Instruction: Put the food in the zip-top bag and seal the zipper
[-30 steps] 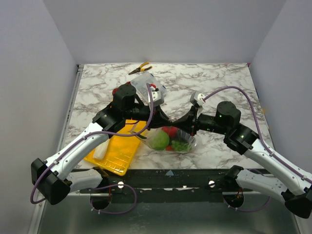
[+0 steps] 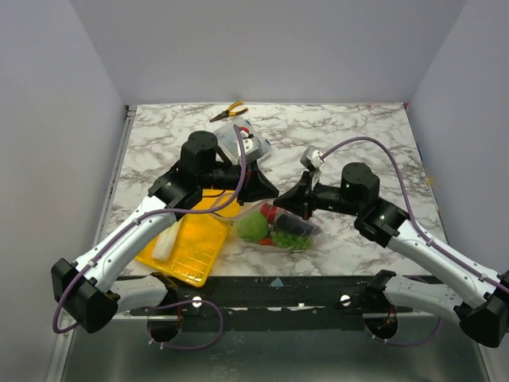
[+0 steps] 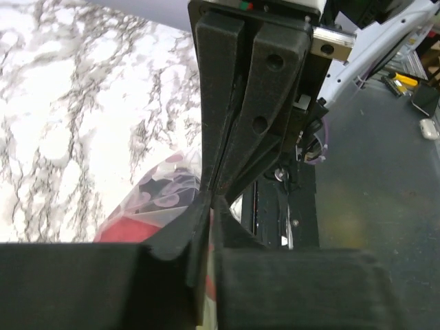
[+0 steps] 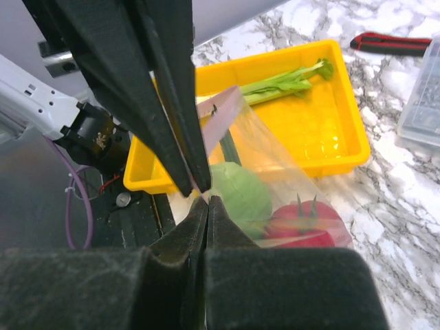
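Observation:
The clear zip top bag [image 2: 250, 239] lies to the right of the tray, its rim raised toward both grippers. Inside are a round green item [image 2: 252, 227], red food [image 4: 300, 223] and bumpy green food [image 2: 290, 240]. My right gripper [image 2: 306, 216] is shut at the bag's rim; in the left wrist view, thin film reaches its fingers [image 3: 218, 89]. Close beside it, my left gripper is shut as well, its tips nearly touching the right ones. Bag film runs down by those tips, but nothing clearly shows between its fingers. How firmly the zipper is closed cannot be seen.
Left of the bag is a yellow tray [image 2: 208, 253] holding a pale long item [image 2: 165, 241] and green stalks [image 4: 289, 84]. A clear container [image 2: 225, 139] and yellow-handled pliers [image 2: 229, 112] lie at the back. Marble surface at right is free.
The right gripper has shifted slightly left, still shut.

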